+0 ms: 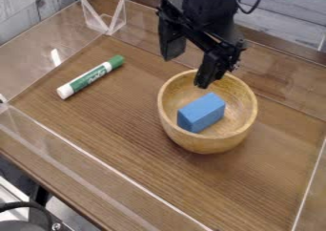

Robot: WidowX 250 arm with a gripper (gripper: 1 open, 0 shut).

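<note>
The black gripper (189,65) hangs open over the back of a tan bowl (237,96), with nothing seen between its fingers. A blue block (201,112) lies in the bowl, below the gripper. A green and white tube (90,76) lies on the wooden surface at the left, apart from the bowl.
The wooden table (114,158) is bare across the front and right. A raised wall or edge runs along the back. A black cable (29,206) shows at the lower left corner.
</note>
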